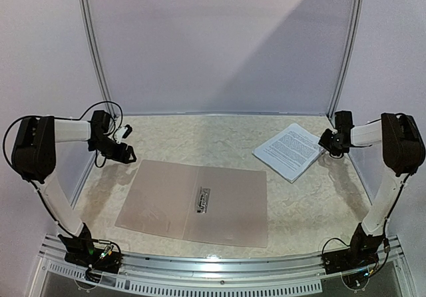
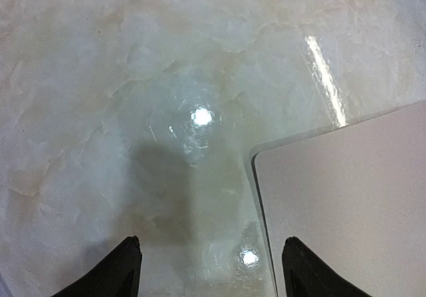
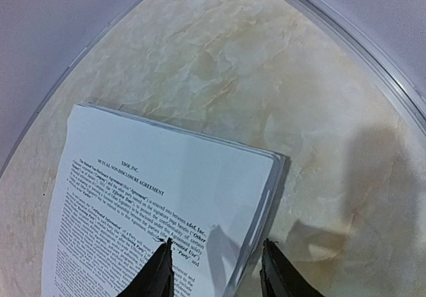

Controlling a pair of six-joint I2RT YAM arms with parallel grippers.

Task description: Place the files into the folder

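Observation:
A stack of printed papers (image 1: 288, 152) lies askew on the right of the table, its text also readable in the right wrist view, where the stack (image 3: 160, 197) fills the lower left. Opened flat left of centre is a pinkish folder (image 1: 160, 197) with a metal clip (image 1: 203, 200) on its right half. My right gripper hangs over the edge of the stack, fingers parted and nothing held between them. Near the folder's upper left corner (image 2: 266, 160) my left gripper hovers with its fingers apart, also empty.
Bare marbled tabletop (image 1: 213, 137) stretches behind the folder and between it and the papers. Grey walls enclose the back and sides, and a metal rail (image 1: 219, 264) runs along the front.

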